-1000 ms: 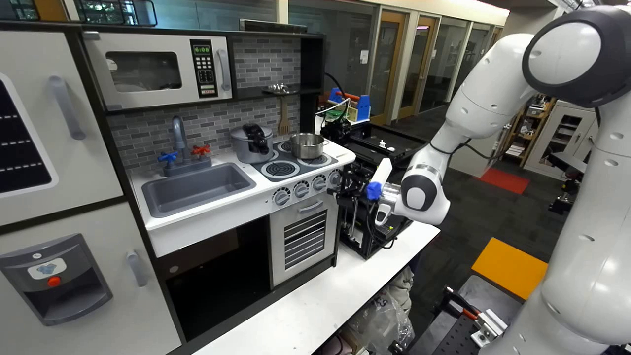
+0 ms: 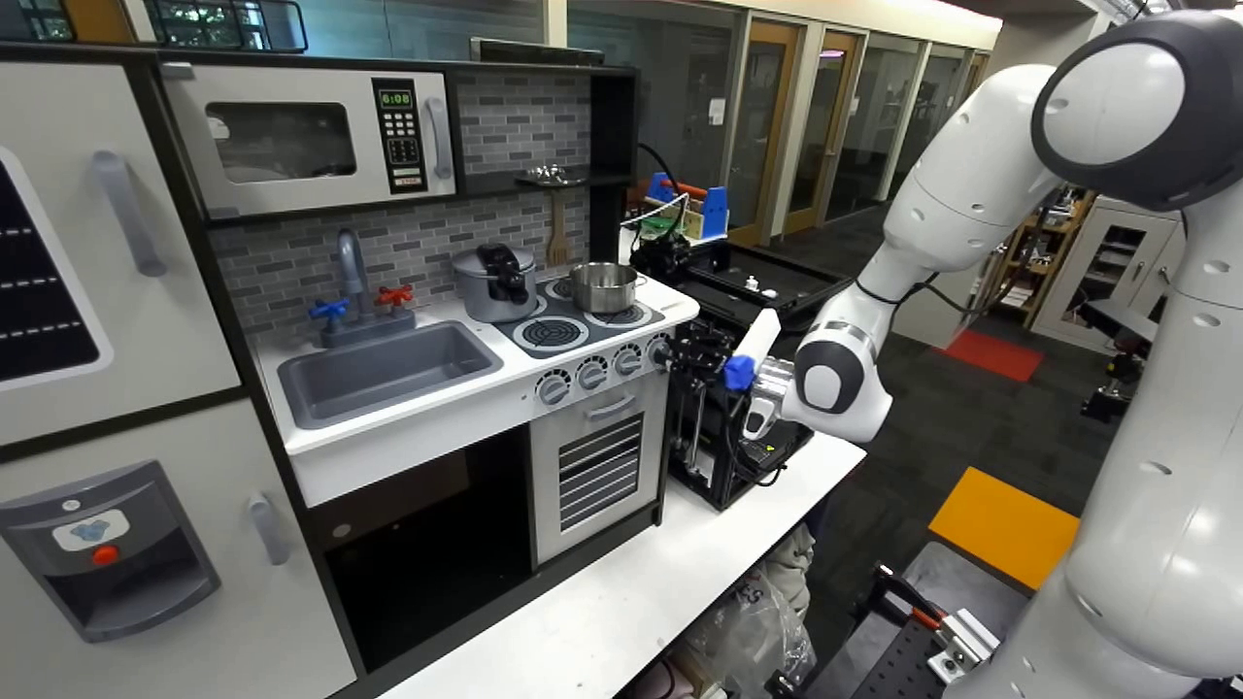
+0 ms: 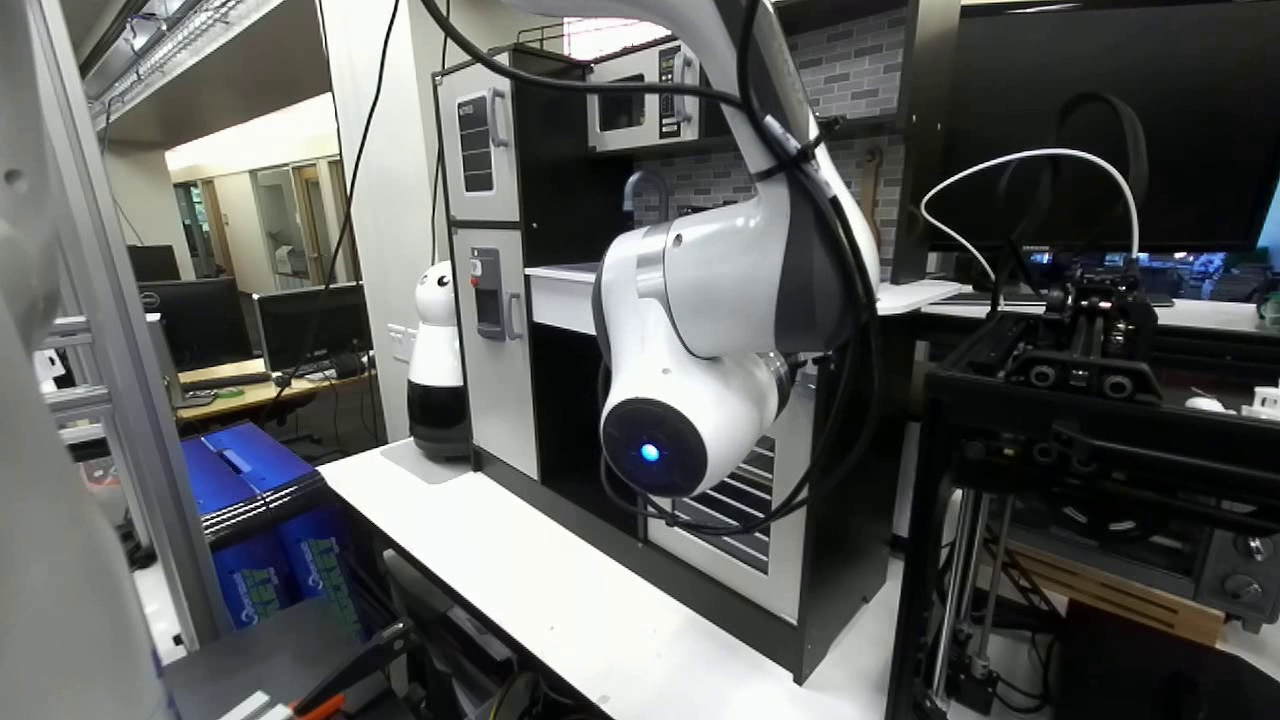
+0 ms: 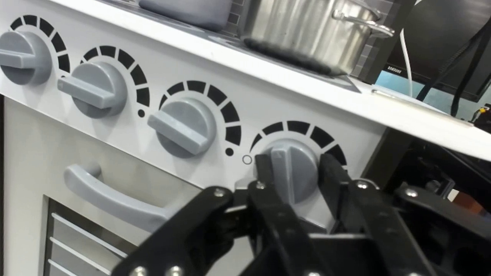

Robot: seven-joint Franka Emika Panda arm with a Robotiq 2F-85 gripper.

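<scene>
In the wrist view, the rightmost grey stove knob (image 4: 301,172) sits between the two black fingers of my gripper. One finger is on each side of its round body, and the gripper is shut on it. The knob's raised grip bar stands nearly upright in this view, while the bars of the neighbouring knobs (image 4: 184,126) lie slanted. From exterior view 1, my gripper (image 2: 676,354) reaches the right end of the knob row, its fingertips small and dark there. The arm hides it in exterior view 2.
A steel pot (image 2: 605,287) and a grey lidded pot (image 2: 494,287) stand on the stovetop above. The oven handle (image 4: 115,197) projects below left of the fingers. A black 3D printer (image 2: 724,449) stands close beside the kitchen's right side.
In exterior view 1, my wrist and hand have shifted very slightly to the right, with a small change in tilt. The pots have stayed in place.
</scene>
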